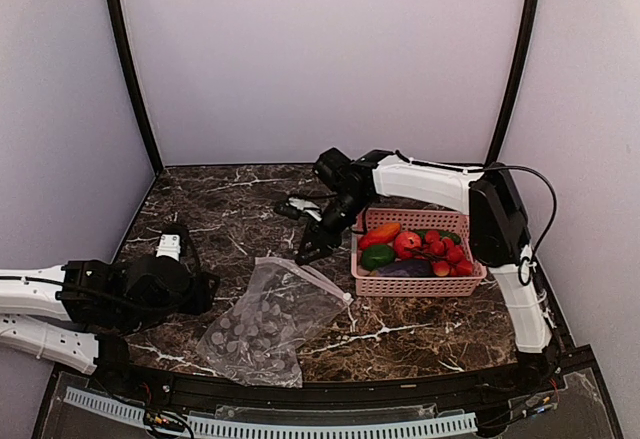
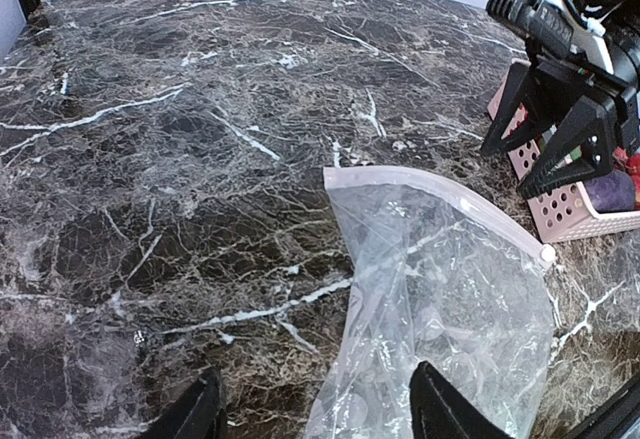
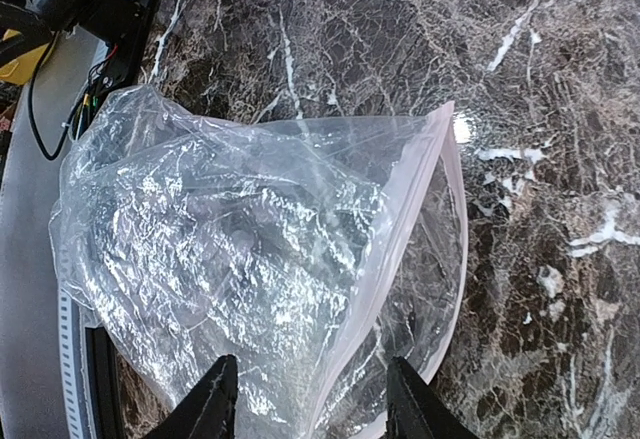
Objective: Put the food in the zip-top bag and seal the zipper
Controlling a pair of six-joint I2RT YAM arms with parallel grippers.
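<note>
The clear zip top bag (image 1: 270, 324) lies flat on the marble table, its pale zipper strip along the far edge; in the right wrist view its mouth (image 3: 410, 209) shows two separated strips. My right gripper (image 1: 310, 249) is over the zipper end of the bag, fingers apart (image 3: 310, 399). My left gripper (image 1: 195, 289) is left of the bag, fingers apart with nothing between them (image 2: 320, 409). The pink basket (image 1: 400, 286) at right holds an orange-red oblong vegetable, a green pepper, an eggplant and several red fruits.
The back left of the table (image 1: 220, 199) is bare, as is the strip in front of the basket. White side walls bound the table, and a metal rail with cables (image 1: 270, 424) runs along the front edge.
</note>
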